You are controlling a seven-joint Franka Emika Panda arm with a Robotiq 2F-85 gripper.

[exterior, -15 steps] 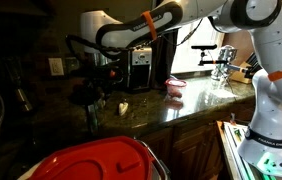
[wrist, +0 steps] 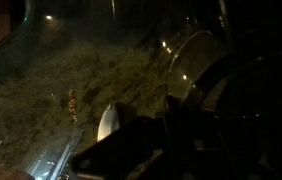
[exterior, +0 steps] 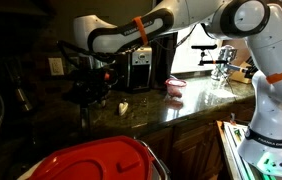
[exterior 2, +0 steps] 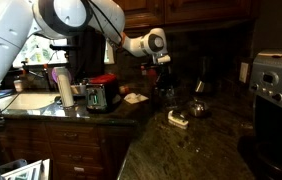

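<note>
My gripper (exterior: 88, 90) hangs over the back of the dark counter, at the end of the arm reaching in from the right. In the second exterior view the gripper (exterior 2: 169, 88) is mostly lost against the dark wall. The wrist view shows dark fingers (wrist: 126, 148) at the lower middle. A dark, shiny rounded rim (wrist: 191, 75) curves right beside them. The fingers look shut on a dark object, but where they touch it is too dark to make out. A small white object (exterior: 123, 107) rests on the counter nearby, also visible as a white object (exterior 2: 178, 118) from the other side.
A big red tray or lid (exterior: 96, 160) fills the front left. At the back stands a silver appliance (exterior: 140, 70), with a pink bowl (exterior: 176, 88) to its right. A shiny round pot (exterior 2: 198, 106) sits near the white object. Bare counter (exterior 2: 181, 155) lies in front.
The hand has moved slightly left and tilted a little in the first exterior view. The dark shape under it has shifted left as well. Tray, appliance and white object stay put.
</note>
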